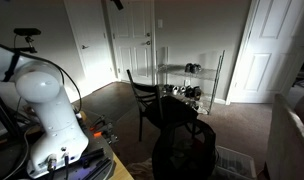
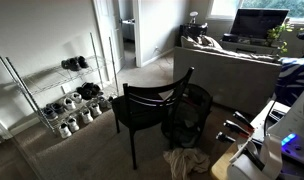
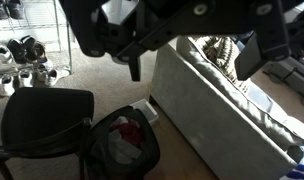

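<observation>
In the wrist view my gripper stands open, its dark fingers wide apart with nothing between them. Below it is a black mesh basket [image 3: 144, 163] with grey and red fabric [image 3: 129, 134] inside. A crumpled pale cloth [image 2: 187, 161] lies on the floor, outside the basket and close to its base. The black chair [image 2: 155, 102] stands right beside the basket. At the top edge of exterior view 1 only a dark tip of the gripper shows; most of it is out of frame.
A wire shoe rack [image 1: 190, 76] stands behind the chair, with several pairs of shoes. A grey couch [image 3: 217, 105] lies on the basket's other side. The wooden table edge [image 1: 120, 170] is near my base. Open carpet [image 1: 242, 130] extends beyond the basket.
</observation>
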